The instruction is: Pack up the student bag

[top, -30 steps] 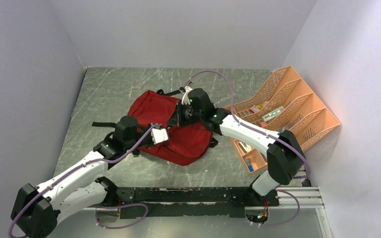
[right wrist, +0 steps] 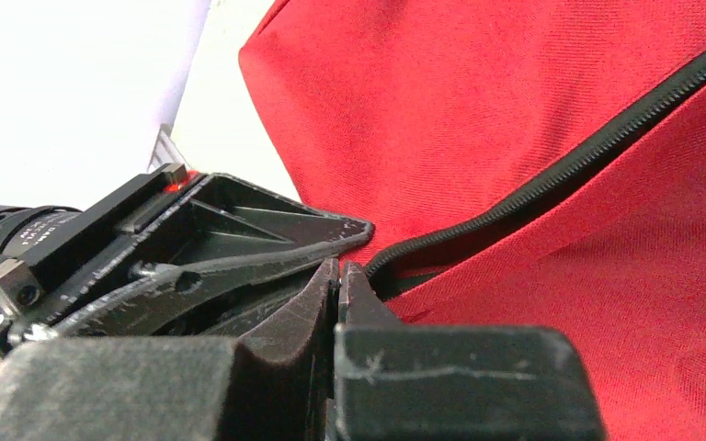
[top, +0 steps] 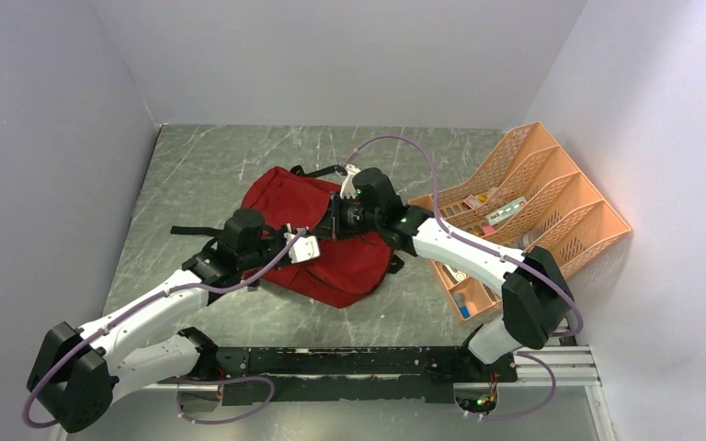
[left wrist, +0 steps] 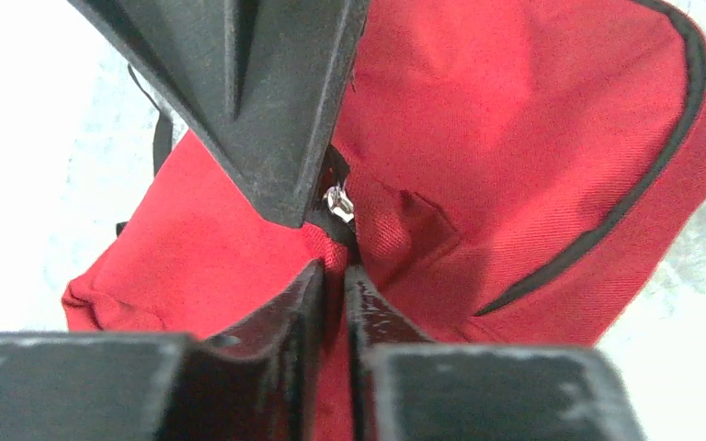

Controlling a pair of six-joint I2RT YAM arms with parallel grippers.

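The red bag (top: 347, 276) lies on the table, and its black zipper (right wrist: 588, 152) is parted along a stretch in the right wrist view. A silver zipper pull (left wrist: 338, 202) shows in the left wrist view, close beside the dark right gripper. That gripper is shut at the near end of the parted zipper; whether thin cloth is between its tips is hidden. My left gripper is slightly open, just below the pull, with a fold of red cloth showing in its narrow gap. Both grippers are very close together over the bag.
On the right stands an orange compartment organizer (top: 597, 225) holding small items, among them a pale green packet (top: 506, 210) and a blue piece (top: 463, 310). A black strap (top: 195, 231) stretches left from the bag. Bare table (top: 193, 165) lies at the back left.
My left gripper came in to the right, closer to the right gripper. The right arm shifted only slightly. The bag stays in place.
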